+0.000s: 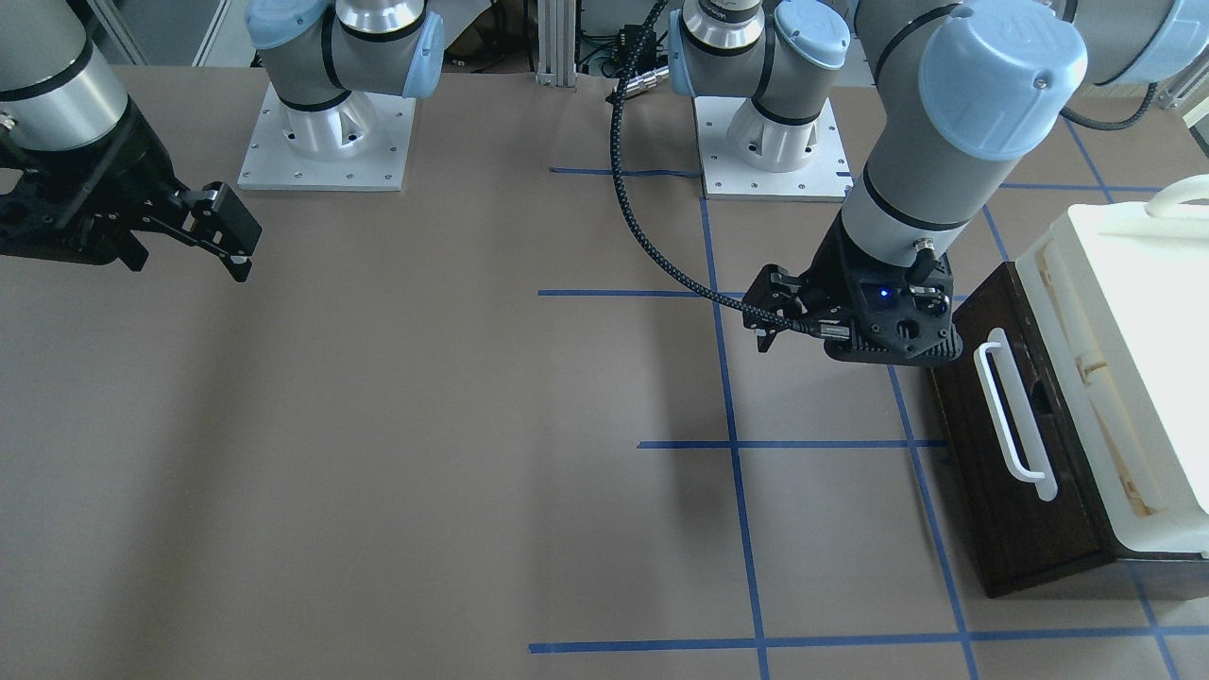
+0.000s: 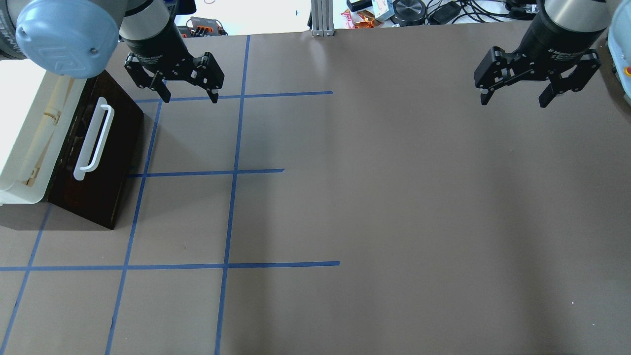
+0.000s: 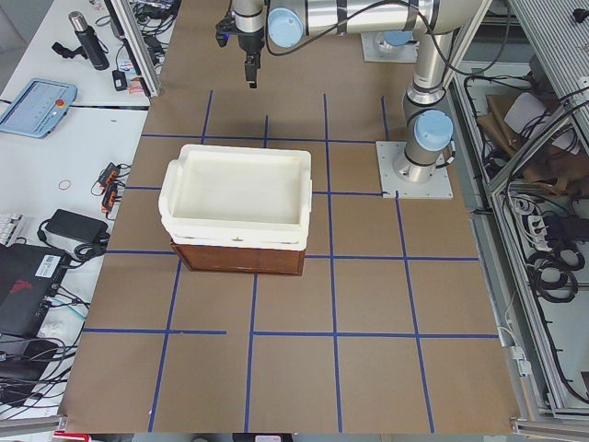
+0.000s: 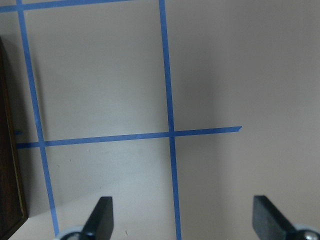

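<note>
My gripper (image 2: pixel 189 97) hangs over the blue-taped grid on the table, its two fingers apart and nothing between them; in the left wrist view the fingertips (image 4: pixel 102 217) show at the bottom corners with bare grid between. Beside it sits a dark wooden box (image 2: pixel 118 154) with a white handle (image 1: pixel 1009 419) on its face and a white open tray (image 3: pixel 235 198) on top.
A second arm's gripper (image 2: pixel 514 88) hangs at the other side, apart from the box, and more arm bases (image 1: pixel 329 159) stand along the edges. The middle of the table is clear.
</note>
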